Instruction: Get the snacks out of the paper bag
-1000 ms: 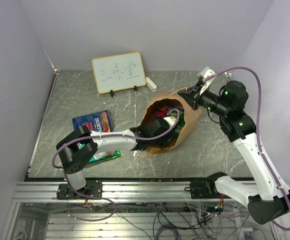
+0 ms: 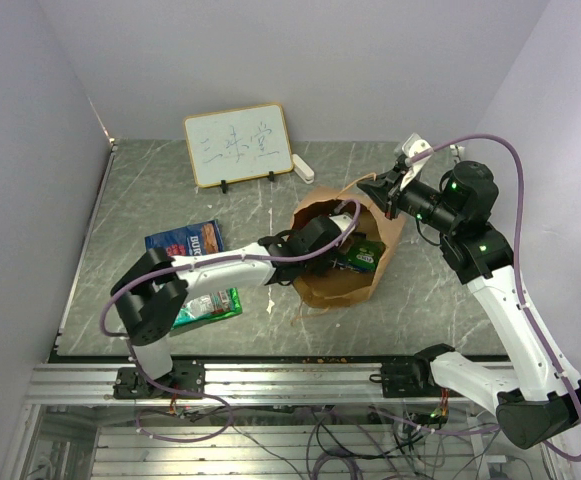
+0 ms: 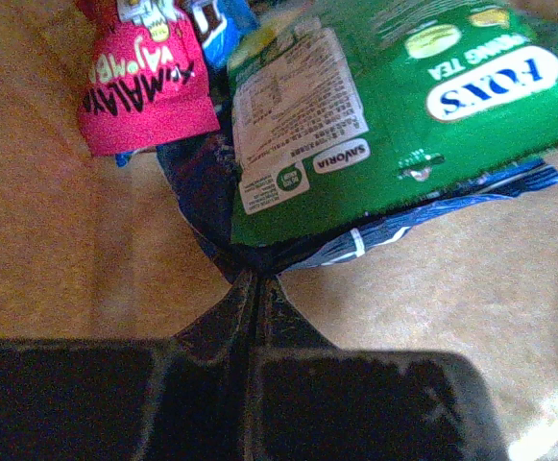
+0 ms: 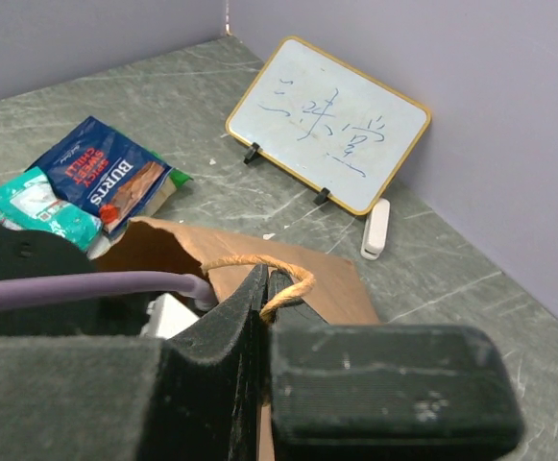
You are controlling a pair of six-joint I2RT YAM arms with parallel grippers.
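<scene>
The brown paper bag [image 2: 335,290] lies open on the table. My left gripper is inside it, shut on the edge of a dark blue packet [image 3: 190,182] lying beneath a green Fox's packet [image 3: 403,106]. A pink packet [image 3: 144,91] and a small blue one lie behind. My right gripper [image 2: 388,200] is at the bag's upper rim, shut, with the twisted rope handle [image 4: 288,279] at its fingertips.
A blue Burts packet [image 4: 96,168] and teal and green packets [image 2: 210,305] lie on the left of the table. A whiteboard [image 2: 235,145] and a white eraser [image 2: 303,168] stand at the back. The table's right side is clear.
The left arm has shifted about inside the bag, its wrist now slightly higher in the top view than a second ago. The right arm is unmoved.
</scene>
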